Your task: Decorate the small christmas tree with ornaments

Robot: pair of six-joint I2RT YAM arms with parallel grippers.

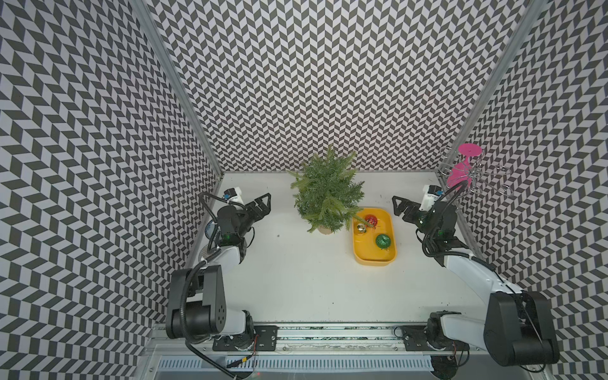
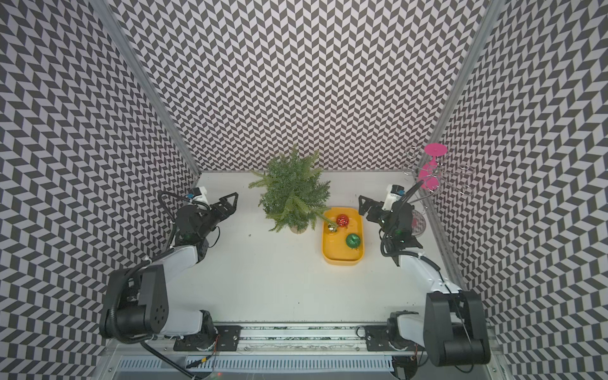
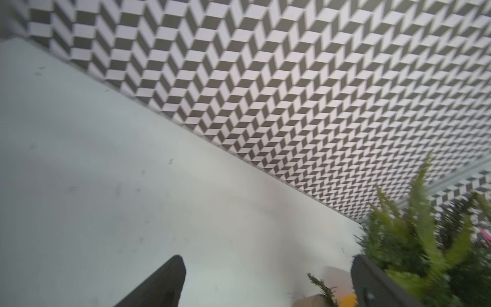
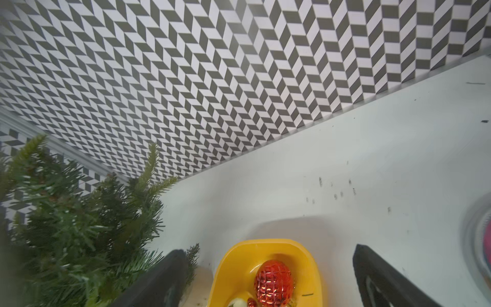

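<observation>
A small green Christmas tree stands at the table's middle. Beside it on the right, a yellow tray holds a red ball ornament, a green ornament and a small silvery ornament. My left gripper is open and empty, left of the tree. Over the table just right of the tray, my right gripper is open with nothing between its fingers; the tree and red ornament show ahead in its wrist view.
A pink stand with metal arms is at the back right. A blue plate at the left is mostly hidden behind the left arm. The front middle and back left of the table are clear.
</observation>
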